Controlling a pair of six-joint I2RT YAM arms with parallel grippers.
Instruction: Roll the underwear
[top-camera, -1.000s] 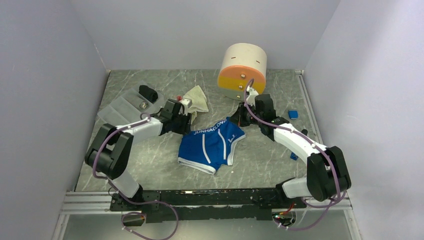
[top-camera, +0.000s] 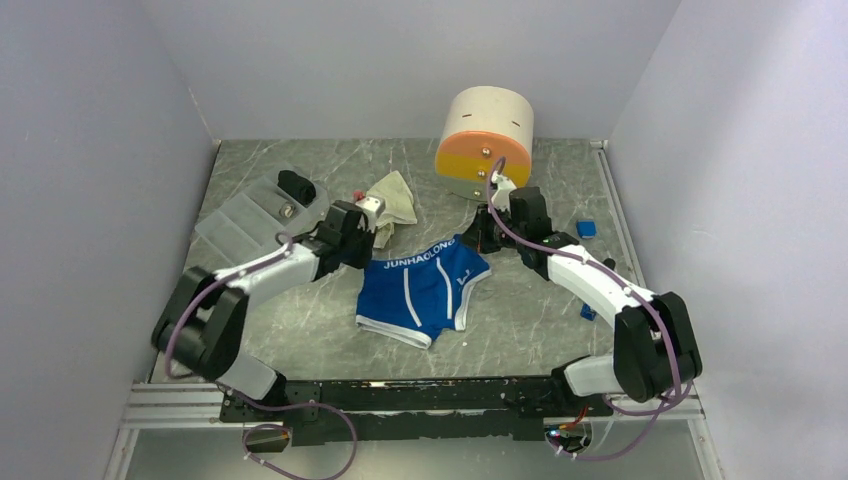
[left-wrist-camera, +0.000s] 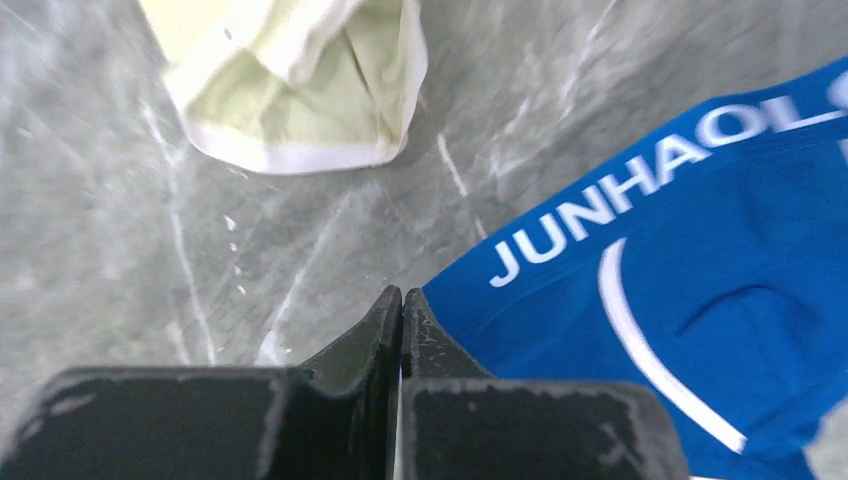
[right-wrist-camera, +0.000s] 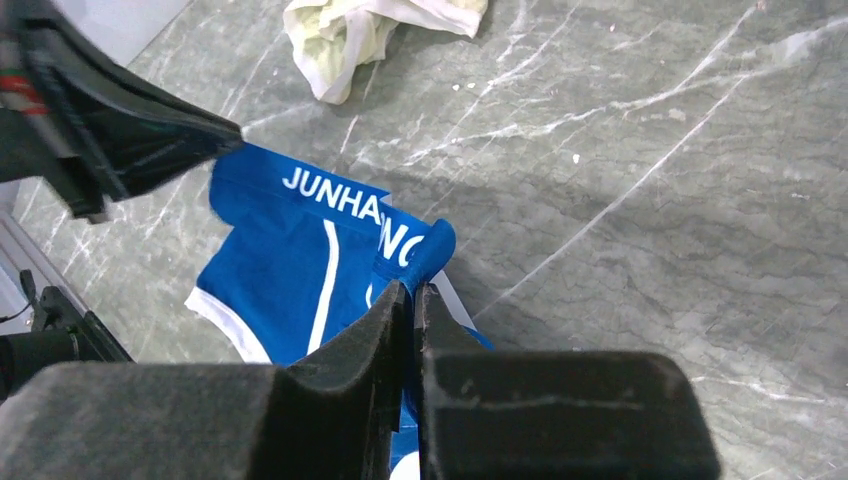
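Blue underwear (top-camera: 415, 295) with white stripes, white leg hems and white waistband lettering lies spread on the table, its waistband toward the back. My left gripper is shut on the waistband's left corner; in the right wrist view that corner meets the dark left fingertips (right-wrist-camera: 228, 137). At the opposite end, my right gripper is shut with a bunched fold of the waistband (right-wrist-camera: 432, 250) between its fingertips. In the top view, the right gripper (top-camera: 474, 240) covers that end of the waistband.
Behind the left gripper lies a pale yellow-green cloth (top-camera: 397, 200). A clear compartment tray (top-camera: 240, 222) holds a black roll (top-camera: 296, 186) at the left. An orange-and-white cabinet (top-camera: 488, 130) stands at the back. Bare table shows in front of the underwear.
My left arm shifted slightly left. The left gripper stays at the waistband corner. The right arm and the underwear look nearly unchanged.
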